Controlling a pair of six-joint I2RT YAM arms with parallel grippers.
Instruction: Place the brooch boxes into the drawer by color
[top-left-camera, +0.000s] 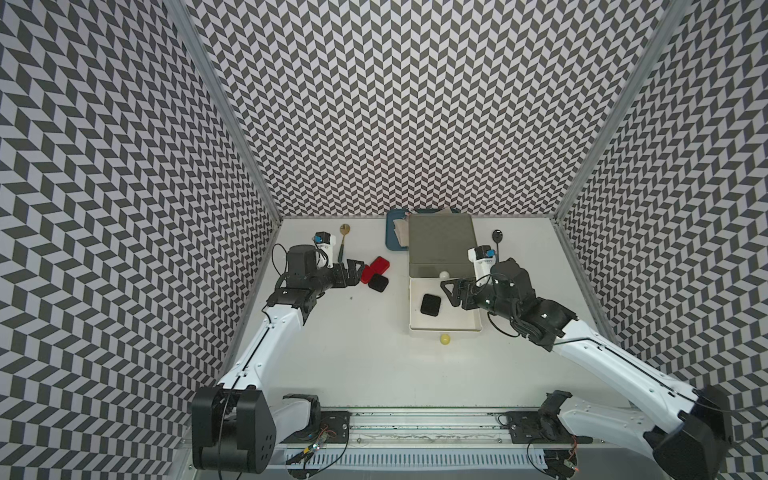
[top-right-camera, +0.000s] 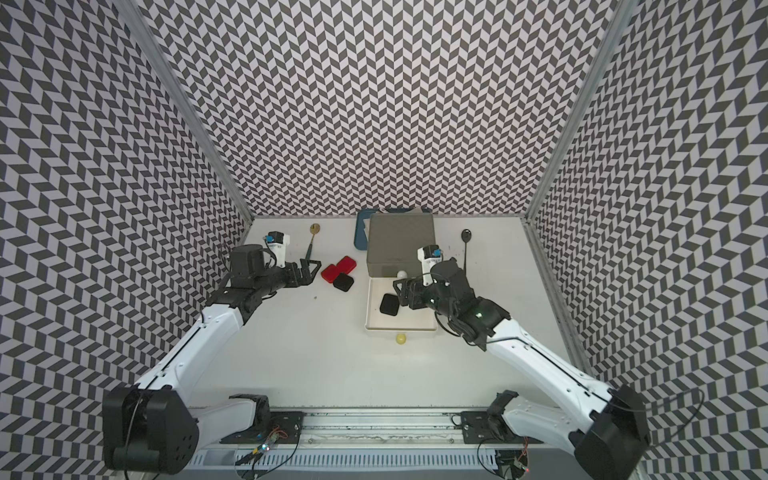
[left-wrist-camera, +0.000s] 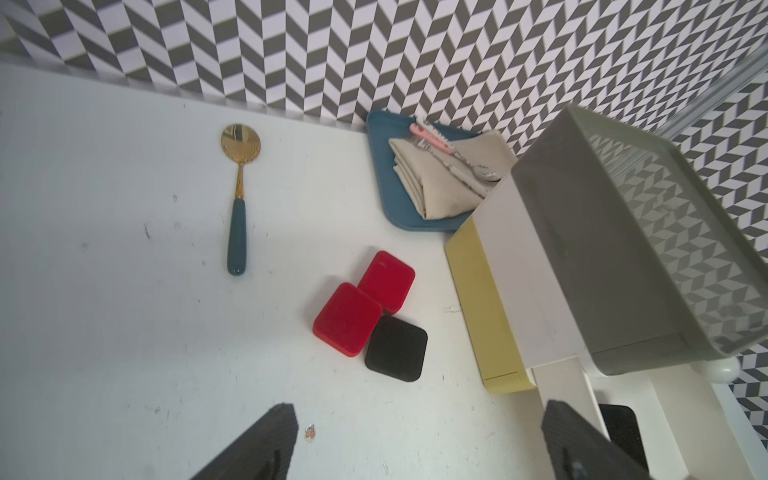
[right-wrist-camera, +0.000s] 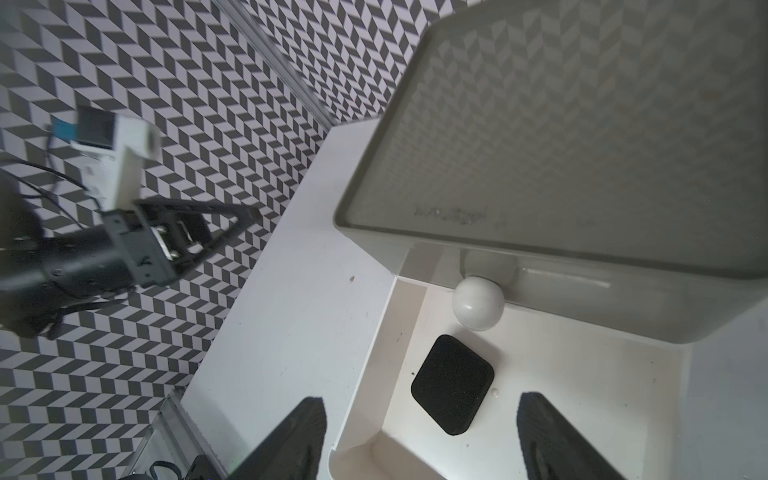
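One black brooch box (right-wrist-camera: 453, 385) lies flat inside the pulled-out white drawer (right-wrist-camera: 596, 352), toward its left side. On the table left of the drawer cabinet (left-wrist-camera: 512, 264), two red boxes (left-wrist-camera: 348, 319) (left-wrist-camera: 387, 281) and another black box (left-wrist-camera: 397, 348) lie touching one another. My right gripper (top-left-camera: 454, 293) is above the drawer, its fingers (right-wrist-camera: 300, 432) apart with nothing between them. Left of the red boxes, my left gripper (top-left-camera: 354, 270) stands open and empty over the table.
A spoon (left-wrist-camera: 238, 192) lies behind the left gripper. A blue tray (left-wrist-camera: 392, 188) with napkin and cutlery sits behind the cabinet. A dark ladle (top-left-camera: 497, 237) is at the right. In front of the drawer is its yellow knob (top-left-camera: 445, 339). The front table is clear.
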